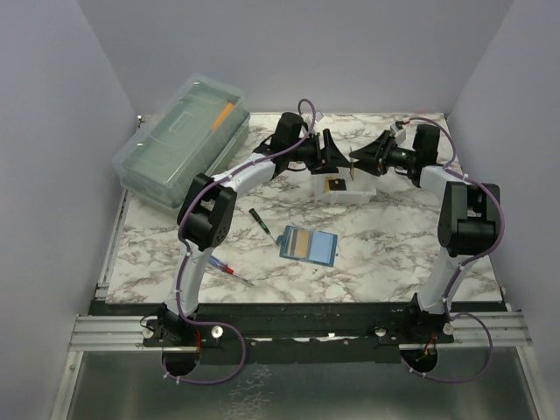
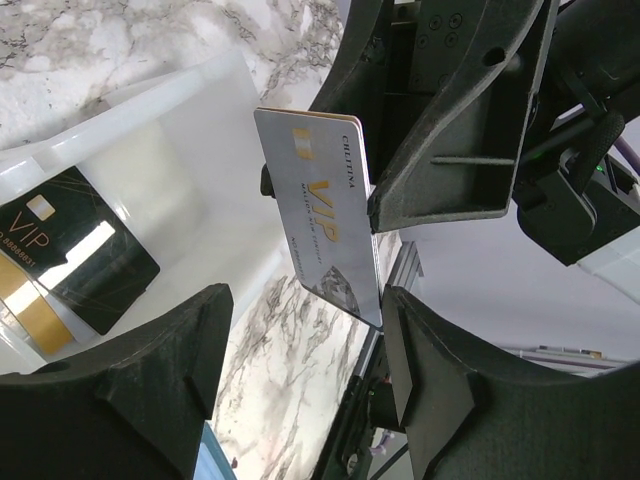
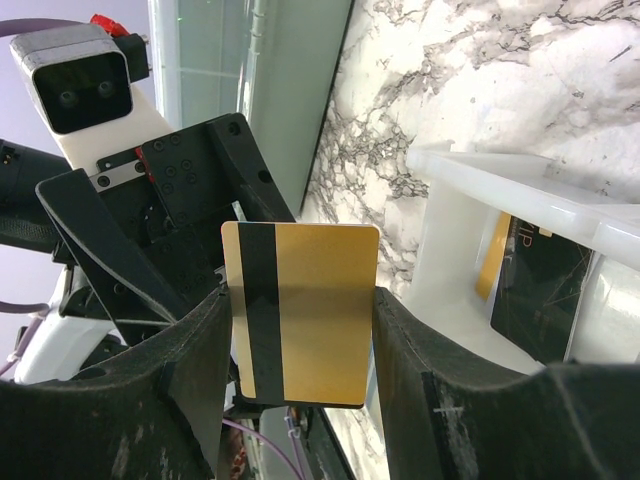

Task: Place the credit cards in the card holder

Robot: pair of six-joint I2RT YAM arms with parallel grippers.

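Observation:
A VIP card [image 2: 325,215], silver on one face and gold with a black stripe on the other, is upright above the white bin. My right gripper is shut on it, its fingers at the card's two side edges. Facing it, my left gripper stands open. One lower corner of the card comes close to a left finger [image 2: 425,350]; whether they touch I cannot tell. Below, a black VIP card [image 2: 75,245] and a gold one [image 2: 30,305] lie in the white bin [image 1: 341,198]. The blue card holder [image 1: 308,245] is flat on the table.
At the left stands a large lidded green box [image 1: 188,136]. A green-handled screwdriver [image 1: 260,220] and a red-and-blue one [image 1: 229,269] lie left of the holder. Right of the holder, the marble tabletop [image 1: 394,254] is clear.

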